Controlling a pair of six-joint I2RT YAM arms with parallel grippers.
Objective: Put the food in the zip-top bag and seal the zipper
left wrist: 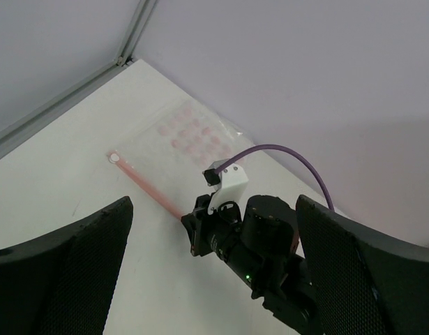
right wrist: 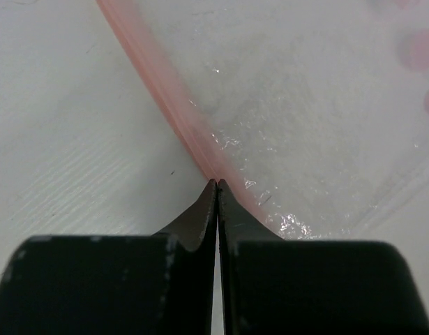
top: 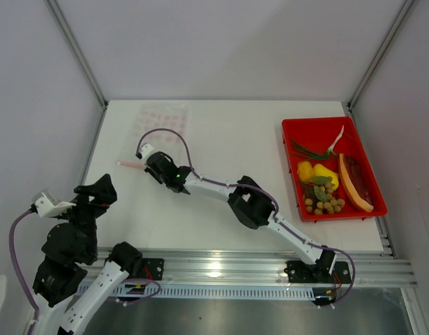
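Flat at the back left of the table lies the clear zip bag [top: 167, 114], with pinkish dots and a pink zipper strip [left wrist: 150, 186] along its near edge. My right gripper [top: 146, 167] is down at that strip. In the right wrist view its fingertips [right wrist: 206, 202] are closed together right at the strip [right wrist: 174, 115]; whether any film is pinched between them cannot be told. My left gripper [top: 104, 192] stands open and empty over the front left, apart from the bag. The food lies in the red tray: yellow peppers [top: 326, 176], green onion [top: 333, 148], a meat slab [top: 355, 183].
The red tray [top: 383, 204] at the right also holds several small round potatoes [top: 326, 207] and green leaves [top: 319, 193]. My right arm [top: 249, 202] stretches across the table's middle. The back centre of the table [top: 242, 132] is bare.
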